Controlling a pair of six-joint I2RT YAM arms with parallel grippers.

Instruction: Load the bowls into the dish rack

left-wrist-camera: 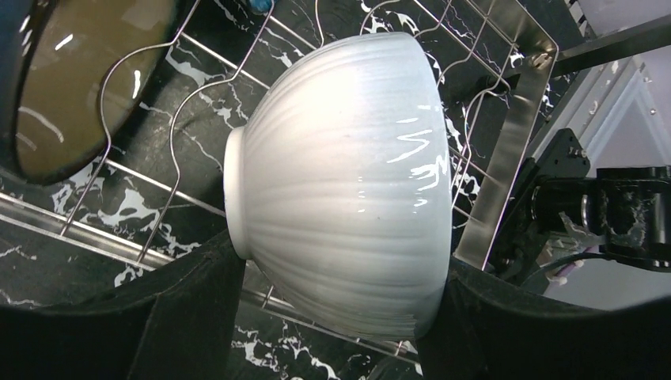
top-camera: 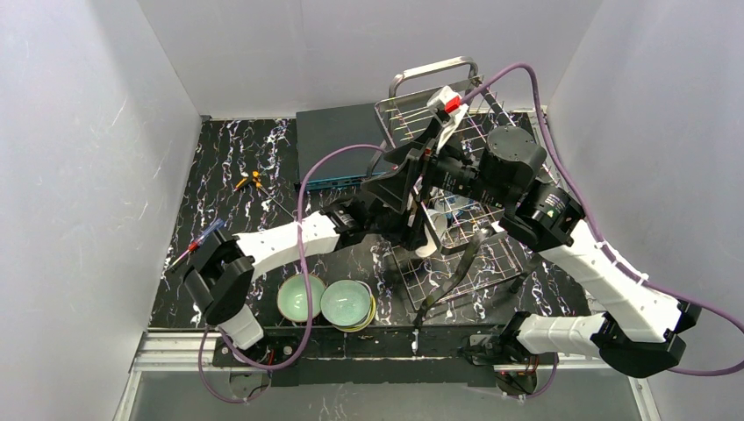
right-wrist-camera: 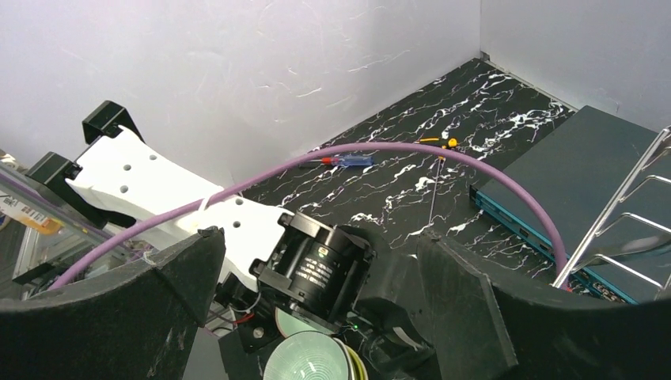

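Note:
A white ribbed bowl (left-wrist-camera: 340,182), tipped on its side, fills the middle of the left wrist view over the wire rack (top-camera: 474,272). My left gripper has a finger at each end of it, foot and rim. An olive bowl (left-wrist-camera: 79,79) sits in the rack. Green bowls (top-camera: 300,296) and a stack (top-camera: 345,303) lie at the front left of the counter. My right gripper is open above the rack, with nothing seen held.
A dark flat box (top-camera: 338,132) lies at the back. Tools (top-camera: 197,241) lie on the left counter. The right arm hangs over the rack, close to the left one. Walls enclose three sides.

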